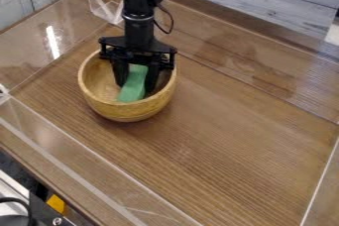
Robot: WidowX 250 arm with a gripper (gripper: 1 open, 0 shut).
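Observation:
A yellow wooden bowl (103, 104) stands on the table at centre left. My black gripper (139, 71) reaches down into it from above, its fingers around a green object (131, 89) that lies inside the bowl. The gripper appears shut on that object, though its fingertips are partly hidden by the bowl and the object.
The wooden table (239, 131) is clear to the right and in front of the bowl. Pale boards stand along the back and left edges. A cable and a small yellow item sit off the table's lower left edge.

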